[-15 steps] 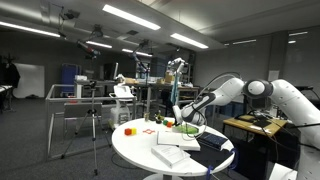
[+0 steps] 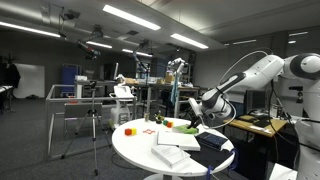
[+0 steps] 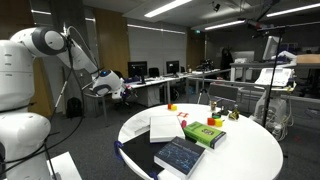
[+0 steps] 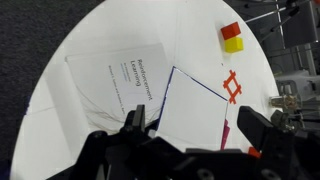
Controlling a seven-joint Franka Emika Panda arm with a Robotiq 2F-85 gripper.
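Note:
My gripper hangs over the round white table (image 4: pixel 80 40), its dark fingers apart and nothing seen between them. Below it in the wrist view lie a white book (image 4: pixel 120 75) titled "Reinforcement Learning" and a second white book (image 4: pixel 190 110) with a blue edge, partly covered by the gripper. Farther out are a red block (image 4: pixel 230 30), a yellow block (image 4: pixel 234 45) and a red hash-shaped piece (image 4: pixel 232 86). Exterior view 2 also has a green book (image 3: pixel 205 133) and a dark book (image 3: pixel 179 156) on the table.
A camera tripod (image 2: pixel 95 125) stands left of the table in exterior view 1. Desks with monitors (image 3: pixel 136 70) are behind it in exterior view 2. Bare tabletop (image 3: pixel 255 150) shows right of the green book there.
In exterior view 1 the arm has drawn back to the right, toward its base, and its elbow now stands higher. The things on the table look unmoved.

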